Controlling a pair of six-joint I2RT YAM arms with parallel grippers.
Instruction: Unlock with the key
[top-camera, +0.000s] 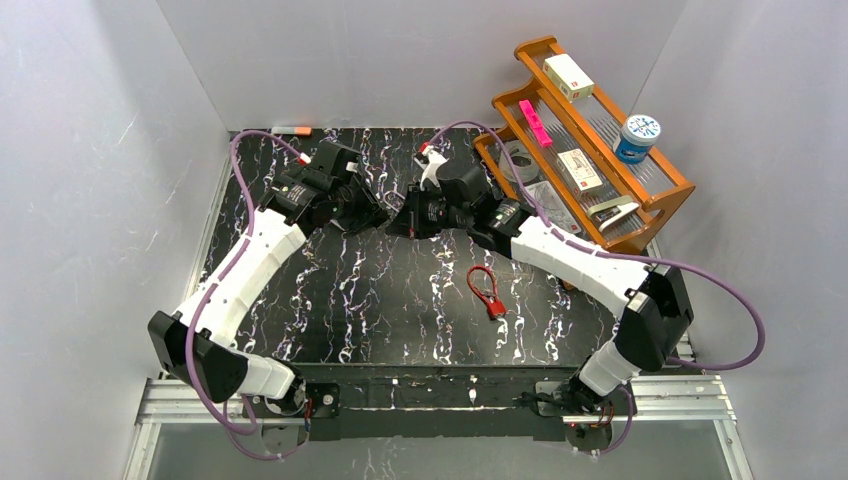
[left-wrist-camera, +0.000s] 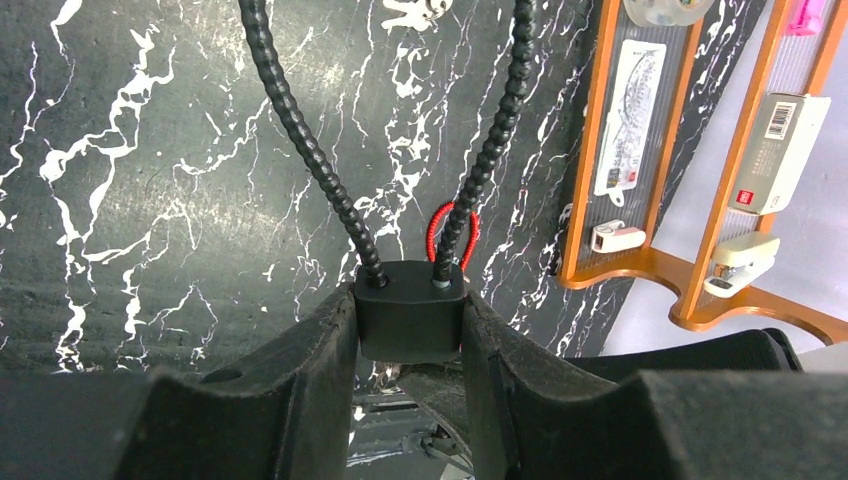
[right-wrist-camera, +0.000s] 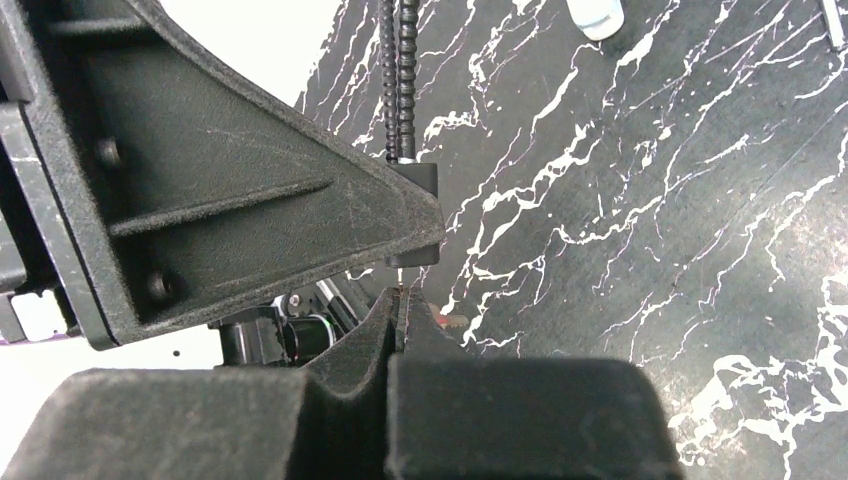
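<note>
A black padlock (left-wrist-camera: 410, 312) with a ribbed black cable shackle (left-wrist-camera: 300, 125) sits between the fingers of my left gripper, which is shut on its body. In the right wrist view the padlock (right-wrist-camera: 425, 180) shows edge-on, partly hidden by a left finger. Close against its lower end is my right gripper, shut, its tips pointing at the padlock. A thin light sliver, perhaps the key (right-wrist-camera: 401, 275), shows between those tips and the padlock; how firmly it is gripped is unclear. From the top, both grippers (top-camera: 382, 218) (top-camera: 396, 232) nearly touch.
On the dark marbled table lies a red padlock (top-camera: 495, 308) with a red loop. A small white item (left-wrist-camera: 415, 12) lies on the table too. The wooden shelf (top-camera: 690, 190) at the back right holds boxes and a blue jar (top-camera: 636, 140). The table's front is mostly clear.
</note>
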